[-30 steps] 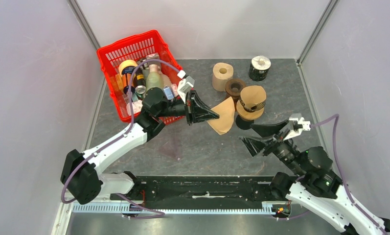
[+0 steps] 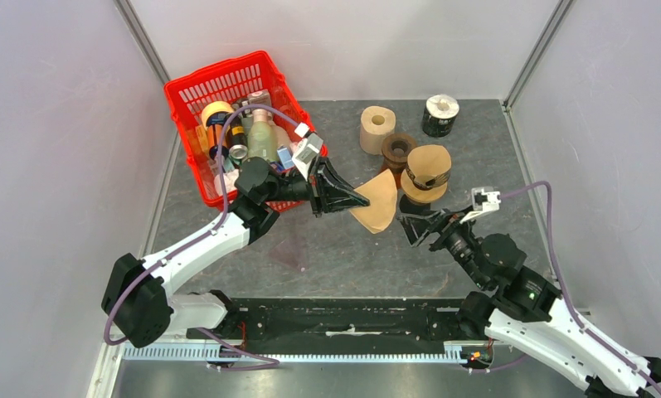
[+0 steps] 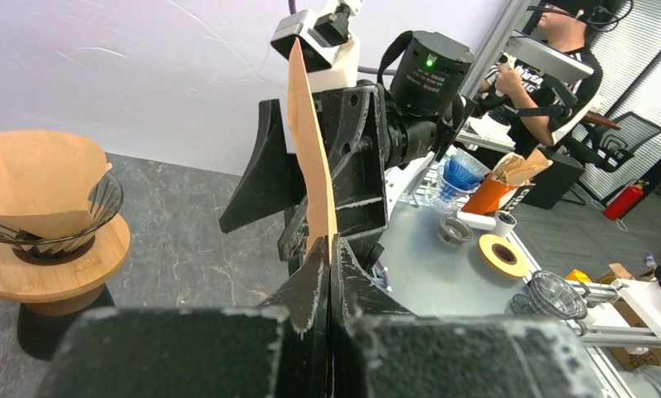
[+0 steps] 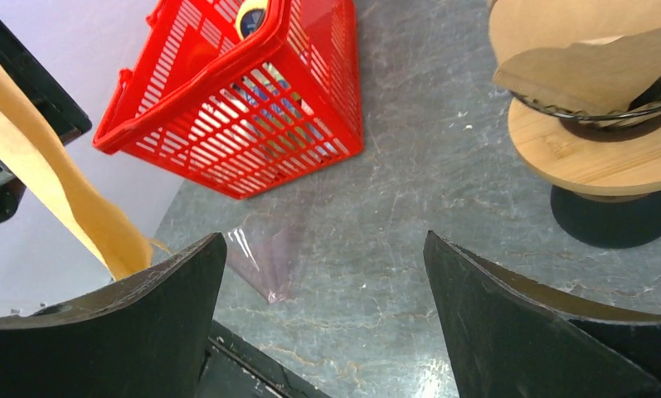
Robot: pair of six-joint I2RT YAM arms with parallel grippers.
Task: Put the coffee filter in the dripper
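Note:
My left gripper (image 2: 366, 201) is shut on the pointed end of a flat tan coffee filter (image 2: 378, 204), held up in the air. In the left wrist view the filter (image 3: 308, 149) appears nearly edge-on above the joined fingertips. The right gripper (image 2: 406, 229) stands open on the filter's other side, apart from it; in the right wrist view nothing lies between its fingers. The glass dripper (image 3: 104, 201) sits on a round wooden collar (image 3: 115, 245) over a black base. Tan paper (image 3: 36, 170) is inside the dripper, spreading above its rim.
A red basket (image 2: 182, 91) full of bottles and cans stands at the back left. Behind the dripper are a paper roll (image 2: 375, 137), a brown spool (image 2: 399, 146) and a black-and-white can (image 2: 439, 116). The middle and front of the grey surface are mostly clear.
My right gripper has moved left and nearer the held filter, passing in front of the dripper's base. The left gripper and its filter have shifted only slightly.

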